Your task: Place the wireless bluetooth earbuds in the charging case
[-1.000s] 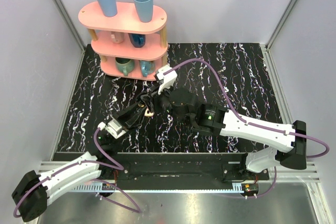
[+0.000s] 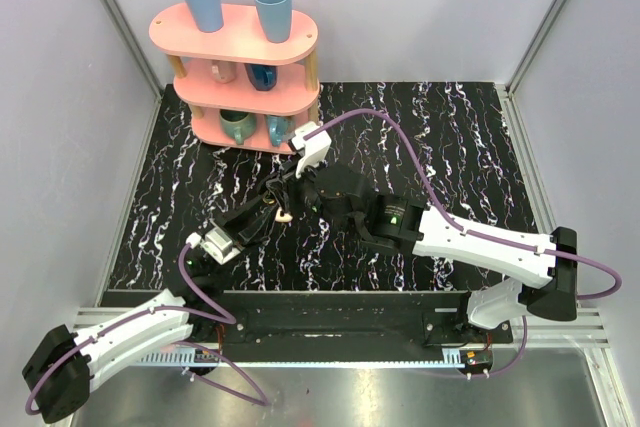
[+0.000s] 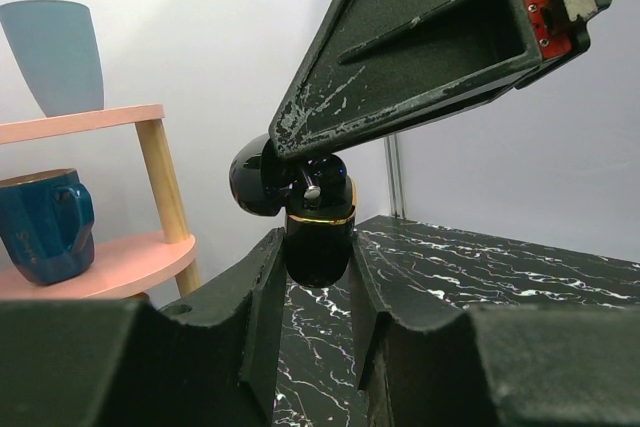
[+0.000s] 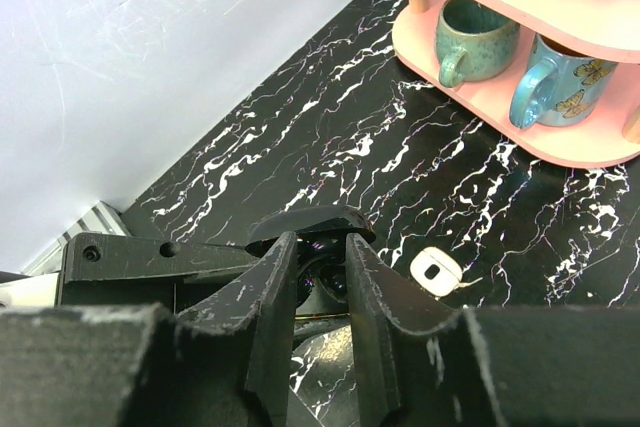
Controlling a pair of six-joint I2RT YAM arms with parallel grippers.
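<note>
In the left wrist view my left gripper is shut on the black, gold-rimmed charging case, its dark lid standing open. My right gripper is right over the case, its fingertips at the earbud slots. In the right wrist view its fingers look slightly apart, with dark glossy shapes behind them; whether it holds an earbud is hidden. A small white piece lies on the marble table below.
A pink three-tier shelf with cups and mugs stands at the back left. The table's right half is clear.
My right arm has shifted very slightly back and to the left over the last second. The left arm looks still.
</note>
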